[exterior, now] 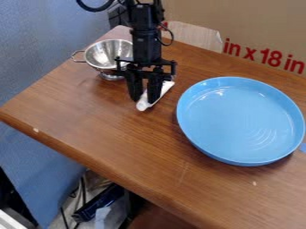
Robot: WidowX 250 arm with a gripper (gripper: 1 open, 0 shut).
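Note:
My black gripper (145,89) is lowered onto a white tube (162,91) lying on the wooden table, its fingers over and beside the tube and partly hiding it. Whether they are closed on it is unclear. A steel colander (106,51) with wire handles stands just left of the gripper, partly behind the arm. A large blue plate (239,122) lies to the right of the tube.
The wooden table (84,130) is clear in front and at the left. A cardboard box (255,31) with red lettering stands behind it. A blue surface borders the left edge, with clutter below.

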